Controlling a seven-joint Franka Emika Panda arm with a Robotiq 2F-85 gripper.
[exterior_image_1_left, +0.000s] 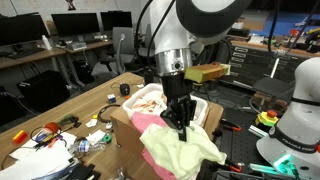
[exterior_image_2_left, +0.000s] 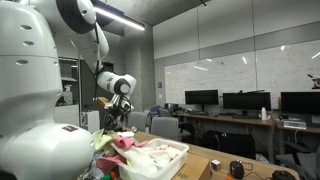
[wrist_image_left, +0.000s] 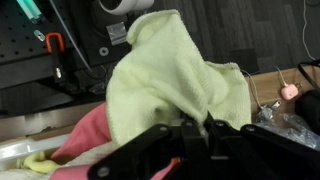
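A pale yellow-green cloth hangs from my gripper, whose fingers are closed on its upper part. In the wrist view the same cloth spreads out from between the fingertips and covers much of the middle. Pink cloth shows beside and behind it; in the wrist view, pink cloth lies at the lower left. Whether the pink piece is also pinched cannot be made out. The gripper is in front of a white bin holding cloths.
The bin rests on a cardboard box. Tools and cables are strewn over the wooden table at left. My arm's white base and a dark metal surface are at right.
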